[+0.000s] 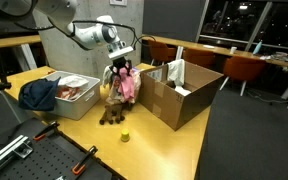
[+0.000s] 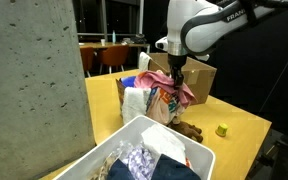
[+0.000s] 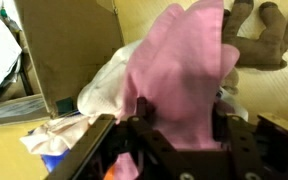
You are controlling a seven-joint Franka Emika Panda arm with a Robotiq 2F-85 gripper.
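A pink cloth (image 3: 179, 70) bulges up between the spread fingers of my gripper in the wrist view. Whether they pinch it is not clear. In exterior view 2 the gripper (image 2: 177, 80) points down into a heap of cloths, with the pink cloth (image 2: 189, 92) around its tips. White cloth (image 3: 106, 85) lies beside the pink one, and a bit of blue shows lower down. The heap stands between the white bin (image 1: 81, 107) and the cardboard box (image 1: 174, 107); what holds it up is mostly hidden.
A brown plush toy (image 1: 112, 114) lies in front of the heap, and a small yellow object (image 1: 125, 135) stands on the table farther forward. White fabric (image 1: 176, 72) hangs over the box's edge. The table's front right is clear.
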